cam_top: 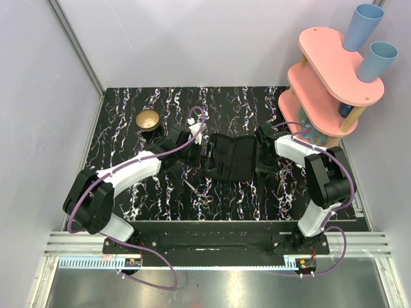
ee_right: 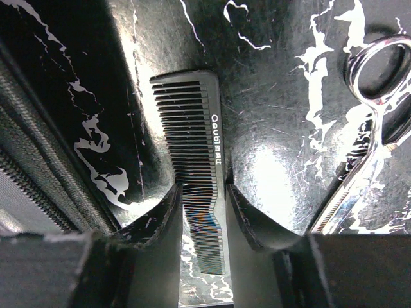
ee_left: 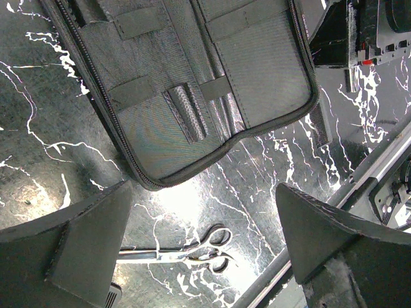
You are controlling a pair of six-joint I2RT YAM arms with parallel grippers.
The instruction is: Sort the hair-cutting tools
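A black comb [ee_right: 190,147] lies between the fingers of my right gripper, which is shut on its middle just over the dark table. The black zip case [cam_top: 232,157] lies spread open between the arms; in the left wrist view its pocket side [ee_left: 173,128] has elastic loops, one with a small grey ribbed item [ee_left: 186,112] in it. My left gripper hangs open near the case's edge, nothing between its fingers. Silver scissors [ee_left: 199,249] rest on the table below it. Toothed thinning scissors [ee_right: 369,147] lie right of the comb.
A brass bowl [cam_top: 148,120] stands at the back left. On the right, a pink tiered shelf [cam_top: 337,64] carries blue cups [cam_top: 377,61] and rises beside the right arm. Bare table lies behind the case.
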